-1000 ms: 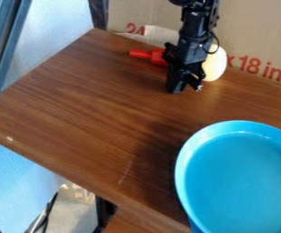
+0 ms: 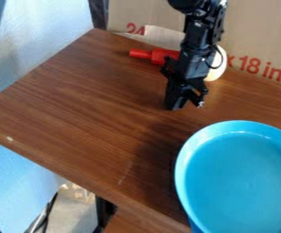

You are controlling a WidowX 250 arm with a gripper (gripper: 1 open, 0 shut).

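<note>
The black arm reaches down from the top, its gripper [image 2: 185, 96] low over the wooden table [image 2: 88, 109], right of centre near the back; whether the fingers are open or shut is hard to tell. Behind it lies a red object [image 2: 150, 55], partly hidden by the arm, beside a pale round item [image 2: 215, 67], also partly covered. A large blue bowl [image 2: 240, 182] fills the front right.
A cardboard sheet [image 2: 262, 36] with red print stands along the back. The middle and left of the table are bare. The table's left edge drops to a pale blue surface [image 2: 27, 64].
The arm and gripper have shifted slightly toward the front. The red object, pale item and bowl look the same.
</note>
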